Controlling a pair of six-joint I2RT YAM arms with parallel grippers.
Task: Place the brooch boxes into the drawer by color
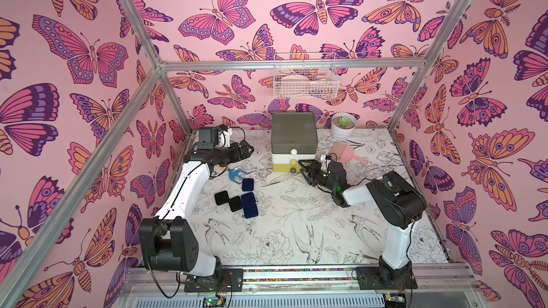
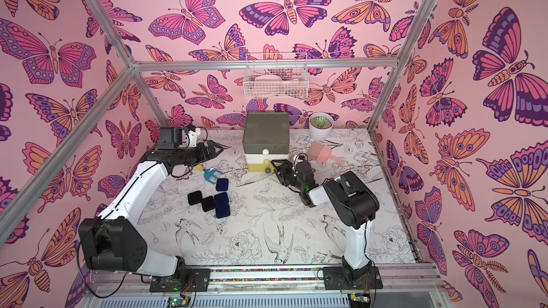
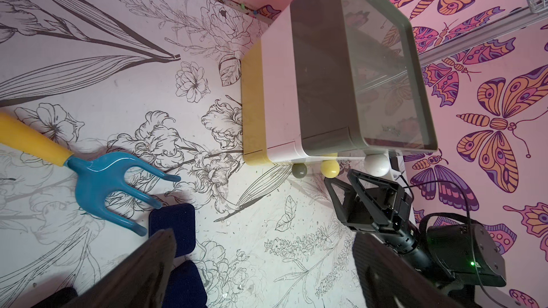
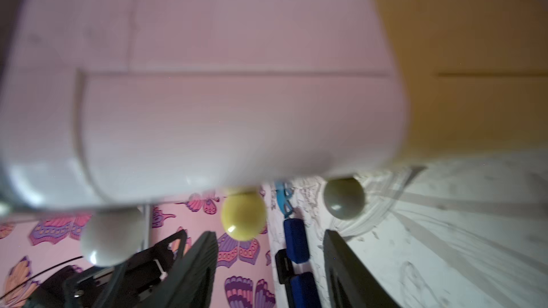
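Note:
A three-tier drawer box [image 1: 294, 131] in grey-green, white and yellow stands at the back centre, with round white, yellow [image 3: 330, 168] and grey [image 3: 299, 170] knobs. My right gripper [image 2: 276, 166] is at the box's front by the lower knobs, part open; in the right wrist view the yellow knob lies just beyond its empty fingertips. My left gripper [image 1: 247, 147] is open, raised left of the box, empty. Dark blue brooch boxes [image 1: 250, 204] and black ones [image 1: 221, 197] lie on the mat at front left.
A blue hand fork [image 3: 102, 185] lies left of the box. A pink brush [image 1: 344, 151] and a potted succulent [image 1: 343, 126] stand to the right. A wire basket [image 1: 305, 88] hangs at the back. The front centre of the table is clear.

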